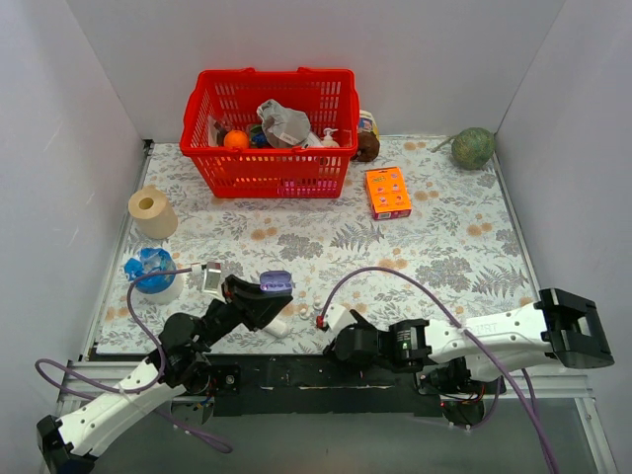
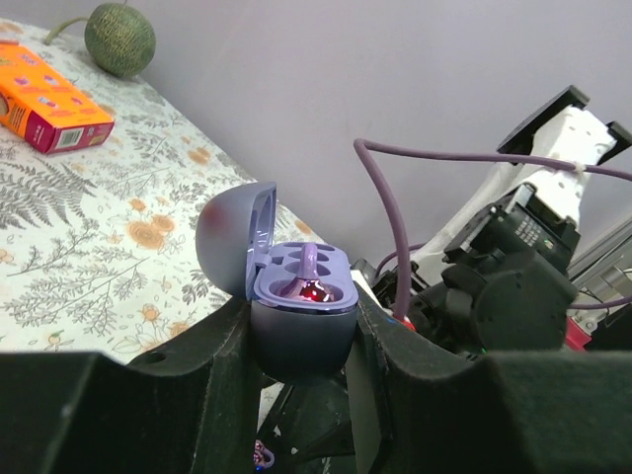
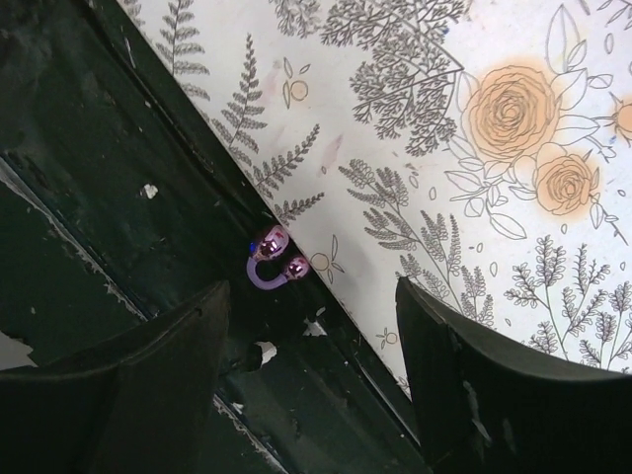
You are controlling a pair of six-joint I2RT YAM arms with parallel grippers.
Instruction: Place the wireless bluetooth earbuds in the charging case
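The purple charging case (image 2: 301,341) is upright with its lid (image 2: 225,237) open, and my left gripper is shut on it. One earbud (image 2: 309,286) shows in the case's near hollow, its purple band standing up; whether it is fully seated I cannot tell. In the top view the case (image 1: 276,281) is held above the table near the front. Another purple earbud (image 3: 280,259) lies on the dark ledge, right against the cloth's edge. My right gripper is open over it, fingers on either side and apart from it. In the top view the right arm hides this earbud.
A white object (image 1: 277,328) lies under the left gripper, with small pale pieces (image 1: 305,311) beside it. The dark front ledge (image 3: 197,237) has chipped patches. Farther back stand a red basket (image 1: 267,188) and an orange box (image 1: 387,193). Mid-table cloth is clear.
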